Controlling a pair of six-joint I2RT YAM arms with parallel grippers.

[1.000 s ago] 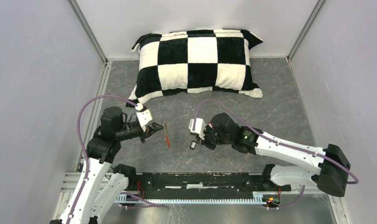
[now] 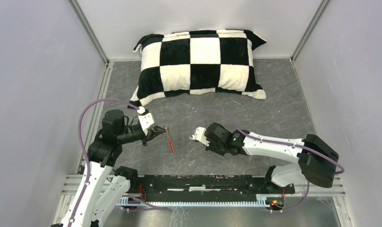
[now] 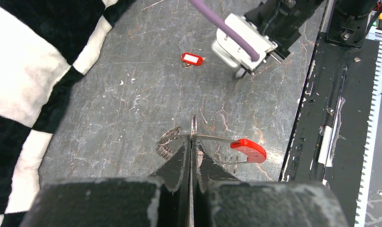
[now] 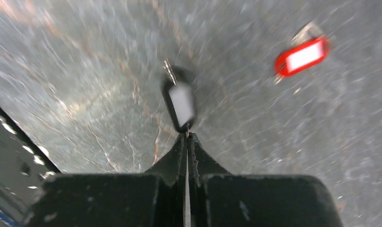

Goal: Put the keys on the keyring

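Note:
My left gripper [image 2: 163, 129] is shut on the metal keyring [image 3: 168, 137], which has a red piece [image 3: 248, 150] and metal hanging from it. My right gripper is shut at the end of a black fob [image 4: 180, 104] with a metal tip, apparently gripping it; the fob is blurred. In the top view the right arm hides it. A red key tag [image 3: 191, 59] [image 4: 302, 56] with metal attached lies on the grey floor near the right gripper.
A checkered pillow [image 2: 205, 64] fills the back. Walls [image 2: 342, 94] border both sides, and a dark rail [image 2: 203, 180] runs along the front edge. Bare floor [image 2: 279, 113] lies at the right.
The left arm is nearly still.

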